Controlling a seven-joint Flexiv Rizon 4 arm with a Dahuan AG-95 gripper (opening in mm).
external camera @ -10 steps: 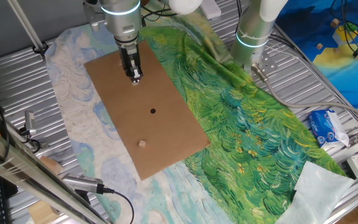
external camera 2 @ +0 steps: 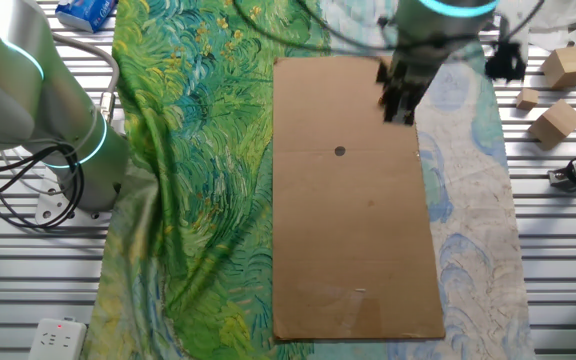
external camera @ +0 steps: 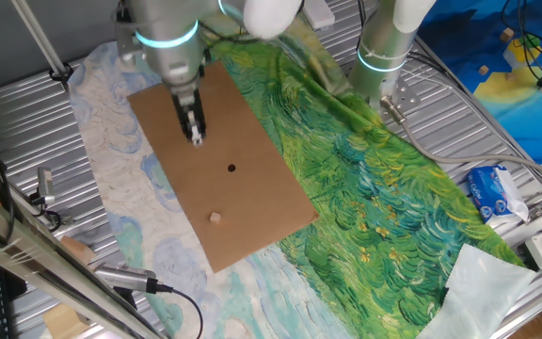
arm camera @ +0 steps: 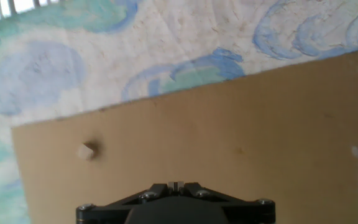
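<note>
A small wooden block (external camera: 215,217) rests on the brown cardboard sheet (external camera: 172,127), toward its near end in exterior view 1. The wrist view has the same block (arm camera: 86,151) at the left, clear of my fingers. My gripper (external camera: 197,139) hangs over the other half of the sheet, well apart from the block. Its fingertips meet in the wrist view, so the gripper is shut, and nothing shows between them. A round black spot (external camera 2: 340,151) marks the cardboard. In exterior view 2 the blurred arm covers the area where the block lies.
A painted cloth (external camera: 374,207) lies under the cardboard, with raised folds on the green side. My arm's base (external camera 2: 88,160) stands beyond those folds. Loose wooden blocks (external camera 2: 568,66) sit off the cloth, near a silver device (external camera: 125,278) with a cable.
My gripper has moved slightly left and toward the block's end of the sheet. The block and cardboard have stayed in place.
</note>
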